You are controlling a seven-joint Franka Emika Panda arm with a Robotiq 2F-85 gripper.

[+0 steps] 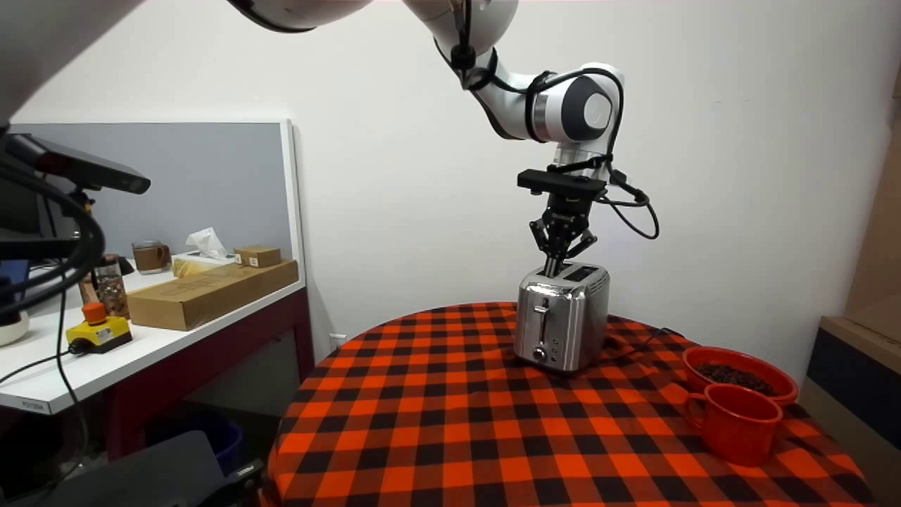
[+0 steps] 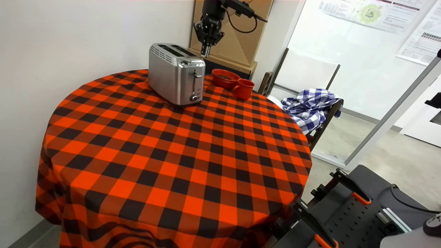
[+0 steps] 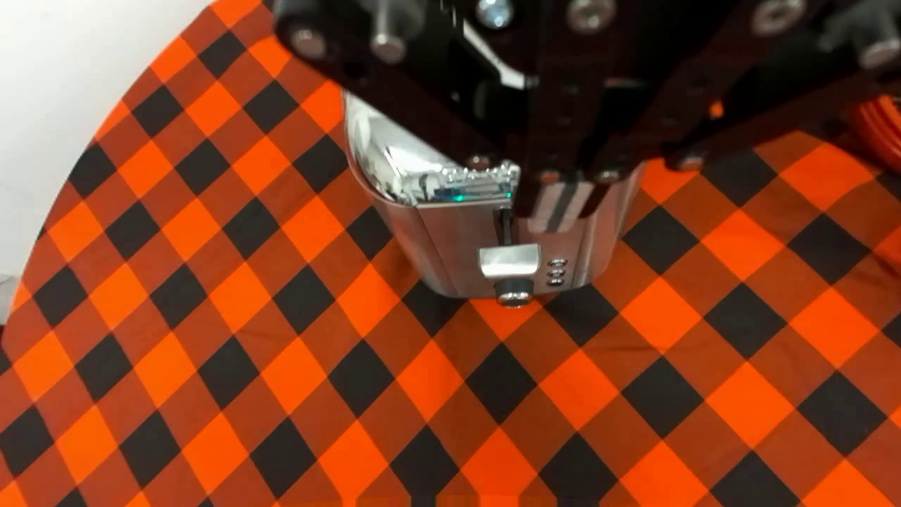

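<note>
A silver two-slot toaster (image 1: 584, 328) stands upright on the checked table, its lever (image 1: 542, 313) in the upper part of the front end. My gripper (image 2: 205, 53) is above that end and looks clear of the metal in exterior view 2. Its fingers are together, and nothing shows between them. Seen from the wrist, the gripper covers part of the toaster's front beside the lever (image 3: 509, 260), with the knob (image 3: 514, 293) below. My linkage hides most of the toaster's top there.
A red bowl (image 1: 736, 372) of dark bits and a red mug (image 1: 740, 424) sit at the table's right side. The toaster's black cord (image 1: 646, 343) trails behind it. Much of the red-and-black tablecloth (image 2: 165, 173) is bare. A white wall (image 1: 405, 211) stands behind.
</note>
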